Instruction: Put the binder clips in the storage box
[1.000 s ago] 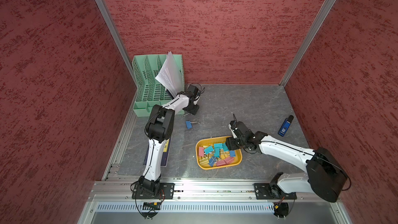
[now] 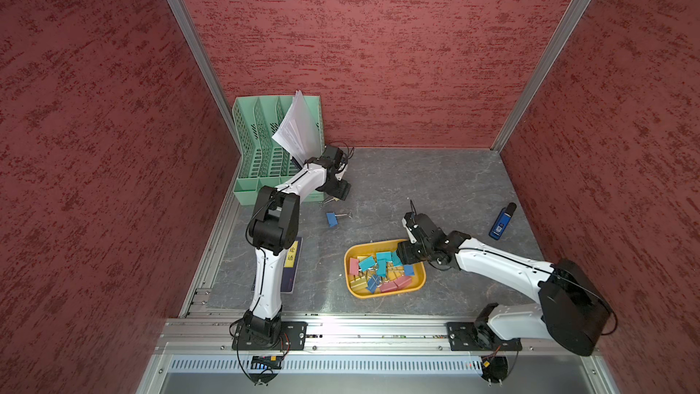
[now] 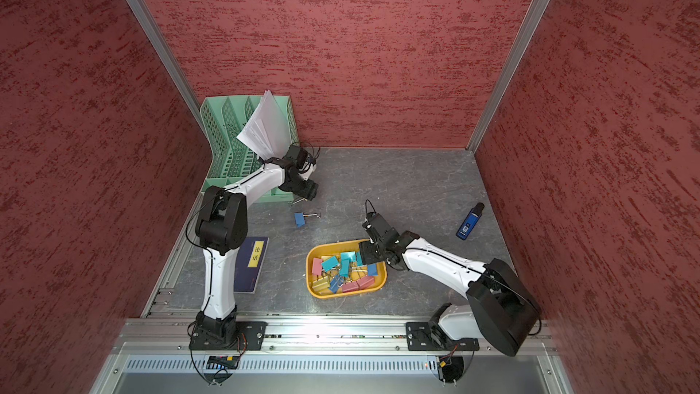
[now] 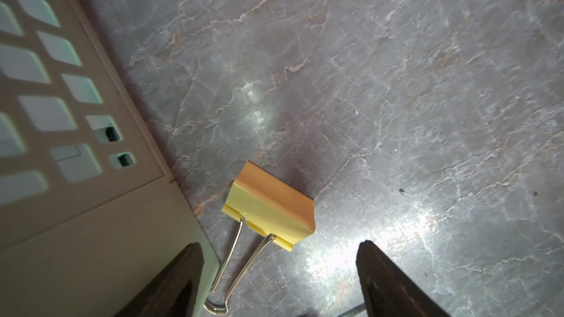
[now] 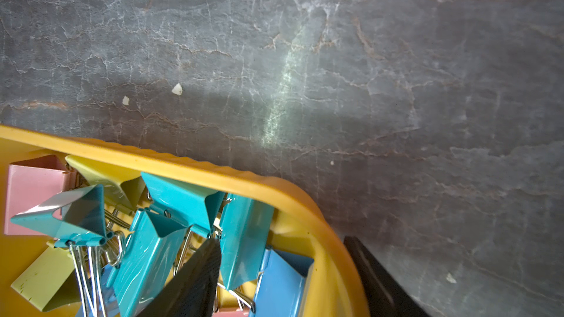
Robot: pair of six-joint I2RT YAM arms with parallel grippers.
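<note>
A yellow binder clip [image 4: 271, 205] lies on the table beside the green rack, its wire handles pointing left toward the rack's front corner. My left gripper stands open above it, fingers apart, nothing held; the gripper mostly hides this clip in the top views. A blue binder clip [image 2: 332, 219] rests a little nearer the front. The yellow storage box [image 5: 246, 180] holds several teal [image 5: 246, 240], pink, blue and yellow clips. At its far right corner, my right gripper is open, one finger over the inside and the other outside the rim; no clip is held.
The green rack [image 2: 255, 138] with white papers [image 2: 299, 131] stands at the back left, close beside the left gripper. A dark book [image 3: 248, 270] lies front left, and a blue bottle [image 2: 502, 221] at the right. Open table stretches across the back middle.
My left gripper has shifted slightly leftward over the yellow clip. The right arm and the box have kept their places.
</note>
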